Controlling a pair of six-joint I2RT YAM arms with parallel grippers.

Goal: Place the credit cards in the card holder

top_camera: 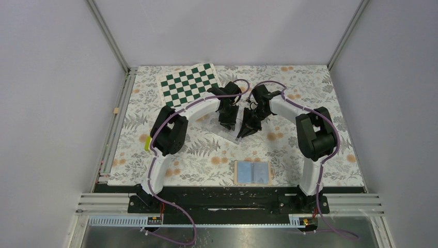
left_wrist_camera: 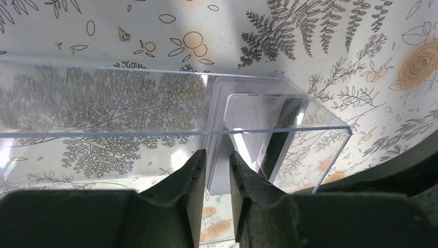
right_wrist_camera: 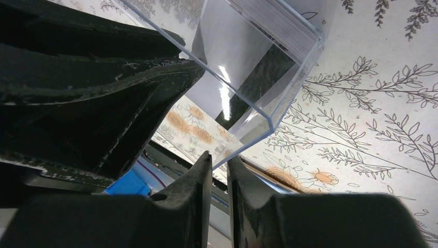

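The clear card holder (top_camera: 223, 133) lies mid-table, long and box-like. Inside its right end in the left wrist view is a grey-white card (left_wrist_camera: 248, 111) with a dark stripe, beside clear upright layers. My left gripper has its fingers parted, and the card's near edge shows in the gap. Whether the pads touch it, I cannot tell. In the right wrist view the same card (right_wrist_camera: 232, 39) shows through the holder's wall. My right gripper is shut on a corner of the holder's clear rim.
Toward the front edge sits a wooden tray (top_camera: 235, 173) with two blue panels. A green-and-white checkered sheet (top_camera: 188, 85) lies at the back left. Something yellow (top_camera: 147, 143) peeks out beside the left arm. The two grippers are close together; the right side of the table is free.
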